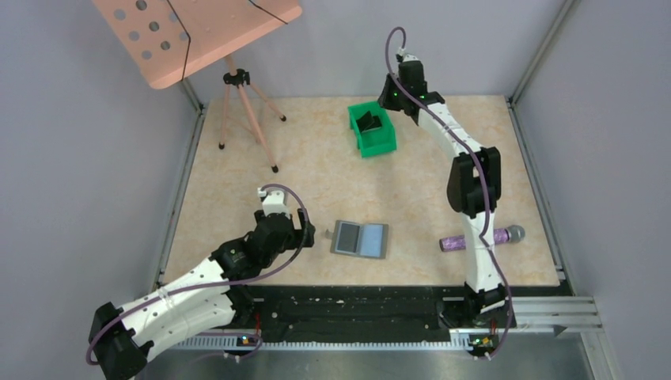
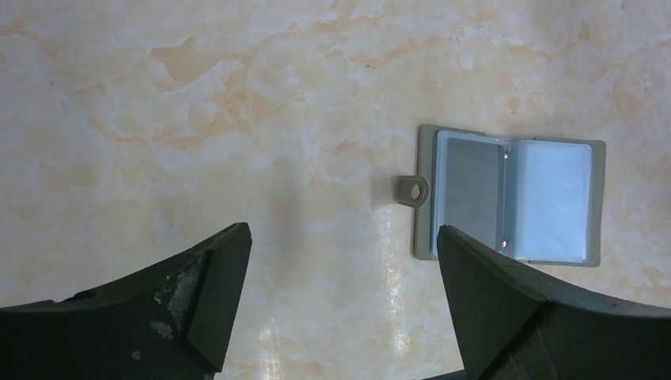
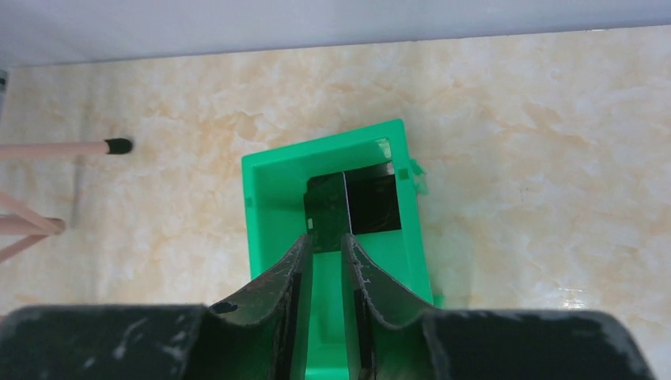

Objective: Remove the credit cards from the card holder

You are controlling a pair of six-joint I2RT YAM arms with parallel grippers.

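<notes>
The grey card holder (image 1: 360, 240) lies unfolded near the table's front edge; in the left wrist view its clear sleeves (image 2: 472, 186) show no card that I can make out. Left of it, my left gripper stands wide open above bare table. Two dark, flat cards, one (image 3: 326, 207) partly over the other (image 3: 375, 203), rest inside the green bin (image 3: 326, 145) at the back. Over that bin's back end hangs my right gripper, its fingers slightly parted with nothing between them.
A pink tripod (image 1: 254, 127) stands at the back left, beneath a large pink panel (image 1: 198, 36). A purple microphone (image 1: 479, 239) lies at the front right. Between bin and card holder the table (image 1: 316, 182) is clear.
</notes>
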